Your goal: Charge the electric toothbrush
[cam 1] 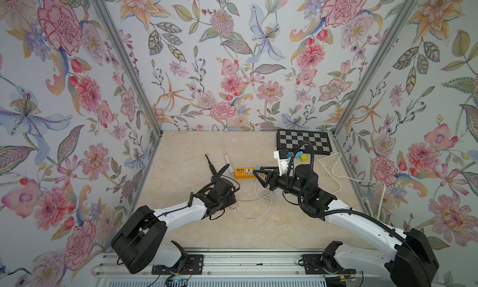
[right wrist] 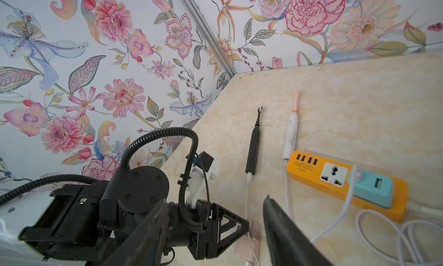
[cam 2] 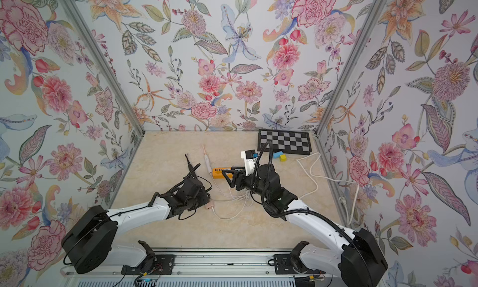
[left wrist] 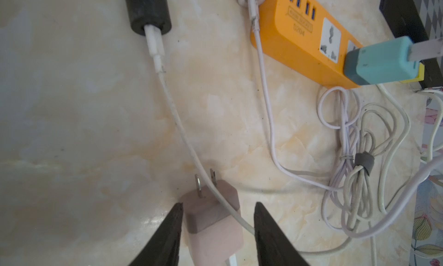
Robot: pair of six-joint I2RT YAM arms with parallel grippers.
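A black toothbrush (right wrist: 252, 150) and a white-pink one (right wrist: 290, 132) lie at back-left, each with a cable in its base. Beside them lies an orange power strip (left wrist: 295, 39) with a teal charger (left wrist: 378, 62) in it. A pink charger (left wrist: 212, 238) lies with prongs pointing up the table in the left wrist view, a white cable across it. My left gripper is open just over it, one finger at either side, not visibly gripping. My right gripper is open, raised right of the left gripper, with nothing between its fingers.
A checkerboard (cam 1: 303, 137) with a yellow block (cam 1: 303, 158) near it sits at the back right. Coiled white cables (left wrist: 360, 182) lie below the strip. The back left corner of the table is otherwise clear.
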